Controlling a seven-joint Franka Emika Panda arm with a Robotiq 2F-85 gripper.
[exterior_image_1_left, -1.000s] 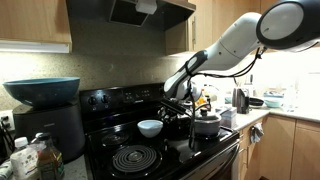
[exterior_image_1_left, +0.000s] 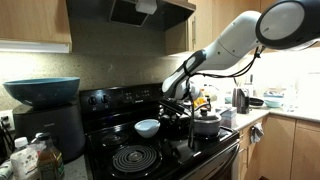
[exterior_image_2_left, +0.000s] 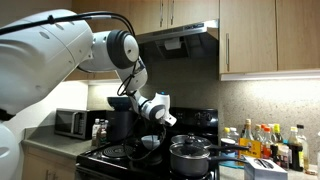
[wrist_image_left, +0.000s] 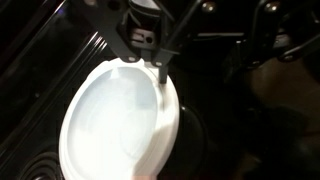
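A pale, round bowl (exterior_image_1_left: 147, 128) stands on the black stovetop. In the wrist view this bowl (wrist_image_left: 115, 125) fills the lower left, its rim under the gripper's left finger (wrist_image_left: 163, 73). My gripper is open, with a dark gap between its fingers; the right finger stands apart from the bowl. Whether the left finger touches the rim is hard to tell. In the second exterior view the bowl (exterior_image_2_left: 150, 142) shows just below the gripper, partly behind dark parts.
A lidded steel pot (exterior_image_2_left: 189, 157) stands on the stove's right side. Several bottles (exterior_image_2_left: 265, 140) line the counter beyond it. A large blue bowl (exterior_image_1_left: 45, 92) sits on a black appliance (exterior_image_1_left: 50, 124) at the left. A bare burner (exterior_image_1_left: 135, 158) lies in front.
The bowl has shifted very slightly left over the last second. The arm looks nearly still.
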